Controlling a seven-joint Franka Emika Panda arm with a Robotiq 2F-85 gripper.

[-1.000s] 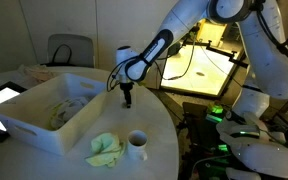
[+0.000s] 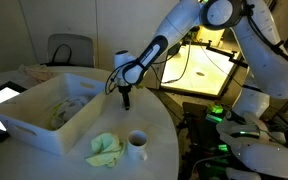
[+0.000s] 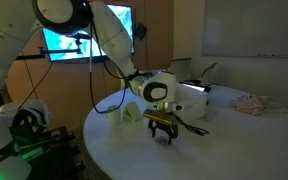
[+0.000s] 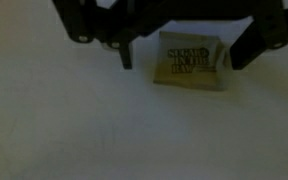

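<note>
A small tan packet (image 4: 189, 62) with dark printing lies flat on the white table, in the wrist view. My gripper is open, one finger on each side of the packet, with clear gaps between. In exterior view 2 the gripper (image 3: 162, 132) points down just above the tabletop; whether its fingertips touch the table I cannot tell. Exterior view 1 has the gripper (image 2: 117, 99) close to the right end of a white box (image 2: 46, 137). The packet is hard to make out in both exterior views.
A white mug (image 2: 137, 146) and a crumpled pale green cloth (image 2: 106, 151) stand toward the table's near side. Across the table lies a pinkish cloth (image 3: 250, 104). Bare tabletop (image 3: 199, 160) surrounds the gripper on its open side.
The arm has shifted only very slightly, a touch lower and to the left in exterior view 1. The box, mug and green cloth are where they were.
</note>
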